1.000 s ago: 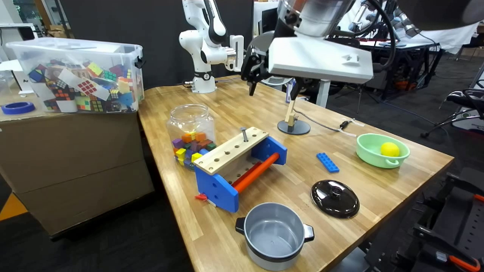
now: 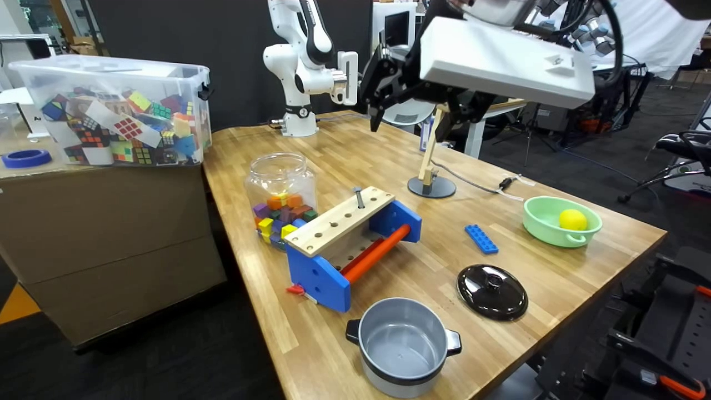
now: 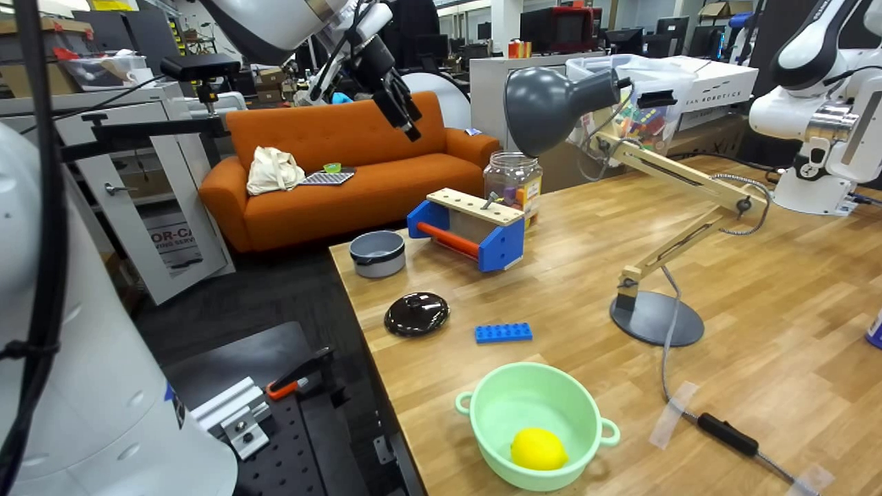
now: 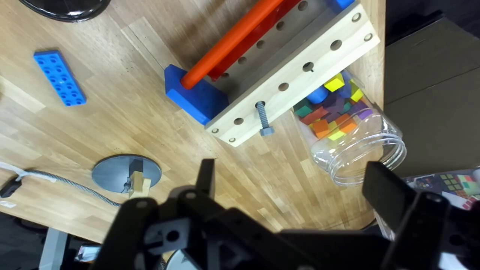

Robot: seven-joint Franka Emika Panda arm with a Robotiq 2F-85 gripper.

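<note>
High over the table, my gripper is open, with only air between its widely parted fingers. Below it in the wrist view stands the toy workbench, whose wooden top (image 4: 297,76) has a row of holes. A grey bolt (image 4: 263,119) leans in one of them, head outward. Behind the bench, a clear jar (image 2: 281,193) without a lid holds several coloured blocks. The empty grey pot (image 2: 404,346) is at the near end, and its black lid (image 2: 492,291) lies apart on the wood. A blue toy brick (image 2: 481,239) rests flat between the lid and the lamp.
A green bowl (image 3: 533,413) with a yellow lemon (image 3: 539,449) in it sits near the table edge. The desk lamp (image 3: 657,318) rises tall from the table, its cord taped down. Toward the far white arm (image 2: 300,73) the tabletop is mostly bare.
In exterior view 1 my gripper and arm have shifted a little to the right and up, and tilted. The gripper stays open. Nothing on the table has moved.
</note>
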